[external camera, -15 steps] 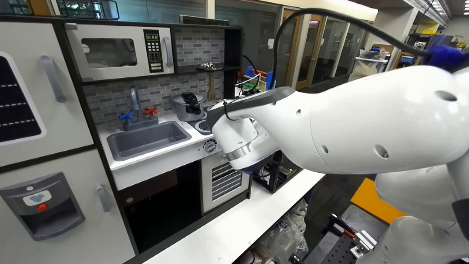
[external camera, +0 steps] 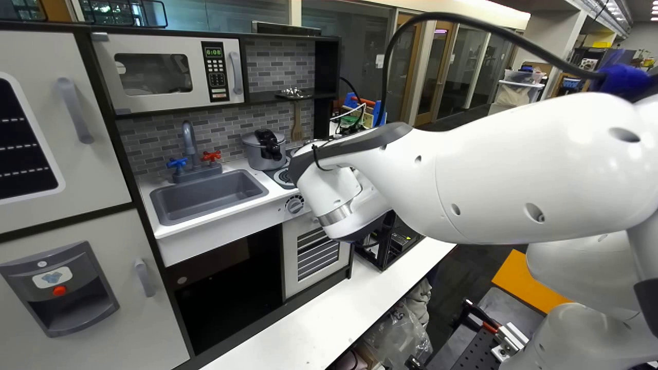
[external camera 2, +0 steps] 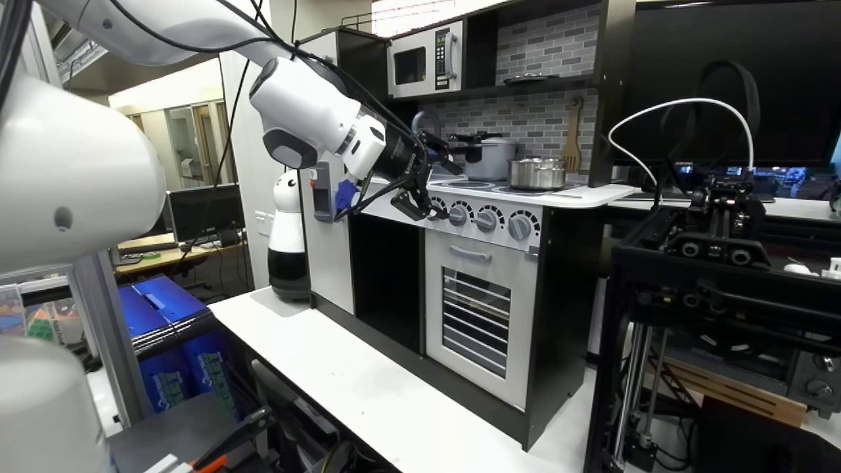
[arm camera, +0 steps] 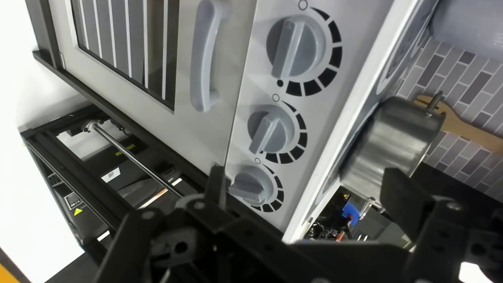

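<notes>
My gripper stands open in the wrist view, its black fingers spread wide with nothing between them. One fingertip lies over the lower end of the toy stove's control panel, close to the lowest grey knob (arm camera: 253, 185) in that view. The middle knob (arm camera: 272, 129) and the largest-looking knob (arm camera: 296, 47) are farther up the panel. The other fingertip appears in front of a steel pot (arm camera: 391, 146) on the stovetop. In exterior view 2 the gripper (external camera 2: 443, 189) is in front of the panel's left part. Exterior view 1 has the gripper hidden behind the arm.
Below the panel is the oven door with its grey handle (arm camera: 205, 56). A grey pot (external camera: 265, 150) stands on the stove beside the sink (external camera: 209, 194). A black-framed machine (external camera 2: 721, 236) occupies the right side. The white tabletop (external camera 2: 355, 378) before the kitchen is largely clear.
</notes>
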